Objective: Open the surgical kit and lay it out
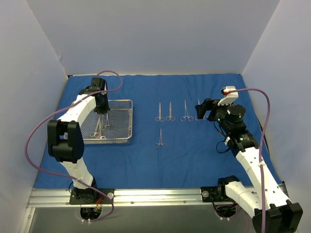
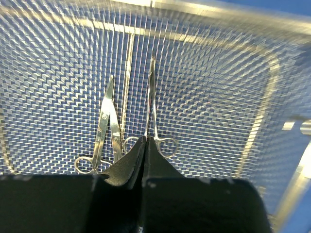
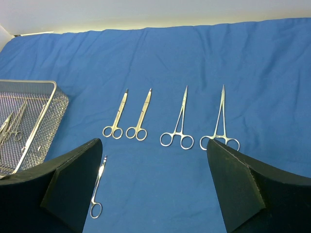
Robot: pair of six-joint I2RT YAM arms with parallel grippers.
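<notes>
My left gripper point(image 1: 102, 108) is over the mesh tray point(image 1: 129, 116), shut; in the left wrist view its fingertips point(image 2: 144, 143) meet above the scissors and clamps point(image 2: 102, 131) lying inside, and what it grips, if anything, is hidden. Two scissors point(image 3: 116, 116) point(image 3: 142, 116) and two clamps point(image 3: 180, 121) point(image 3: 219, 116) lie in a row on the blue cloth, another clamp point(image 3: 98, 179) lower down. My right gripper point(image 1: 204, 109) hangs over the cloth's right side, fingers apart, nothing visible between them.
The blue cloth point(image 1: 189, 155) has free room below the row and behind it. Grey walls enclose the sides and back. Hoses loop over both arms.
</notes>
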